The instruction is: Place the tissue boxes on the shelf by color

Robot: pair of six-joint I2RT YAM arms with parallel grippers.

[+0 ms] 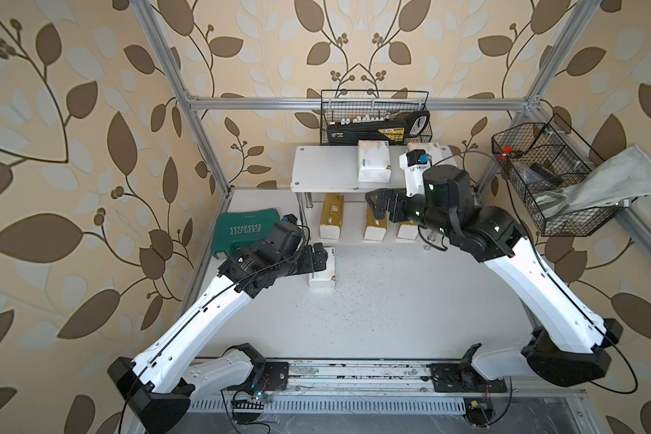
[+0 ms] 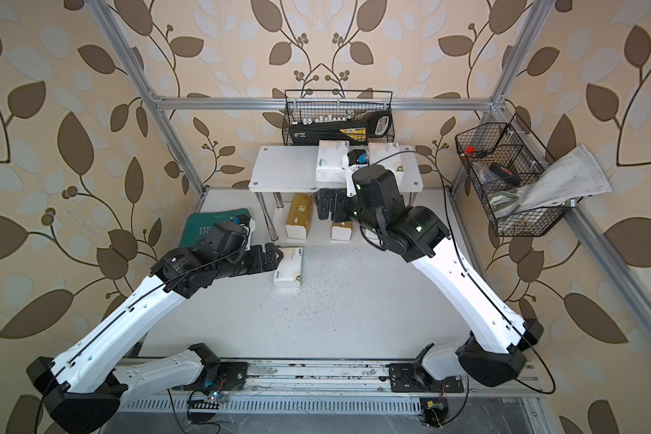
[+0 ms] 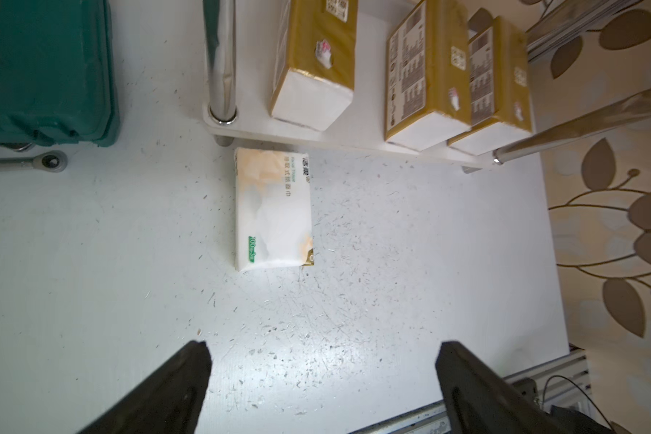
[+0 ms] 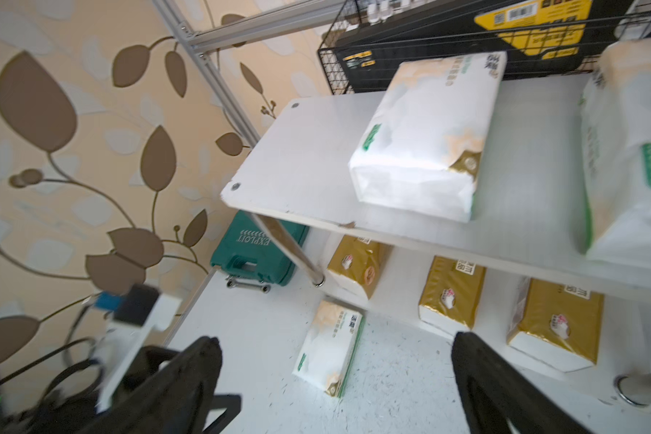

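Note:
One white tissue pack (image 3: 275,209) lies flat on the table in front of the shelf's left leg. On the upper shelf (image 4: 303,152) rest two white packs, a left one (image 4: 434,137) and a right one (image 4: 633,155). Three gold packs stand on the lower level: a left one (image 4: 359,265), a middle one (image 4: 452,293) and a right one (image 4: 557,322). My left gripper (image 1: 317,258) is open and empty, above the table near the lone white pack. In front of the shelf, my right gripper (image 1: 388,206) is also open, with nothing between its fingers.
A green tool case (image 1: 244,230) sits at the table's left, a wrench (image 4: 247,285) beside it. Behind the shelf hangs a wire basket (image 1: 374,119); another basket (image 1: 557,173) hangs on the right. The front and right of the table are clear.

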